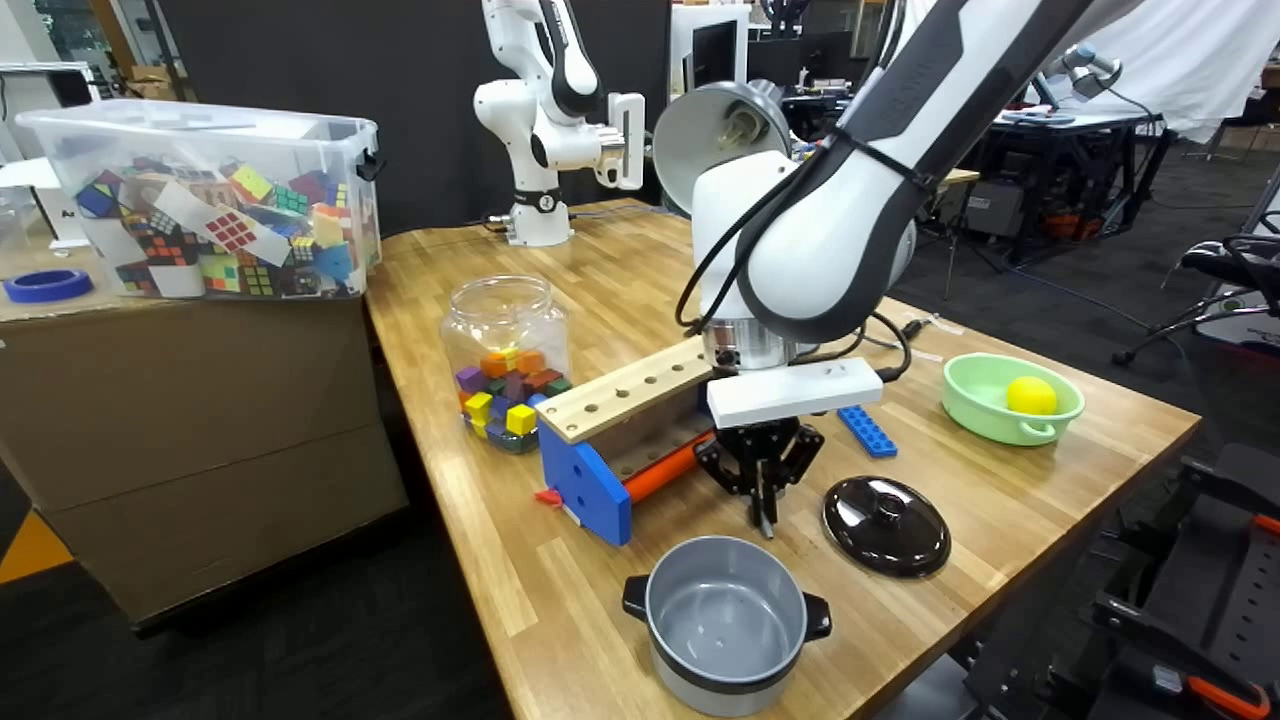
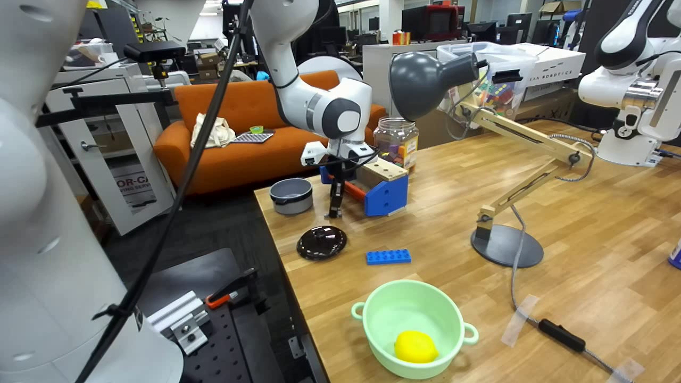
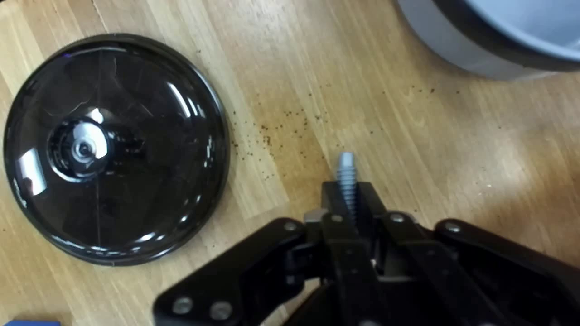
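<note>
A grey threaded bolt (image 3: 346, 173) pokes out from between the black fingertips in the wrist view, its far part hidden by the fingers. My gripper is shut on it, low over the wooden table. In exterior view 1 the gripper (image 1: 762, 498) points down between the toolbox and the black lid, and the bolt's tip (image 1: 768, 528) shows just below the fingers. Whether the bolt touches the tabletop I cannot tell. From exterior view 2, the gripper (image 2: 334, 207) stands beside the toolbox's orange bar.
Close by are a grey pot (image 1: 726, 612), a black lid (image 1: 888, 526) and a blue-ended wooden toolbox (image 1: 594, 486). A blue brick (image 2: 389, 256) and a green bowl (image 2: 408, 297) holding a yellow lemon (image 2: 415, 347) lie farther off. The table's far side has free room.
</note>
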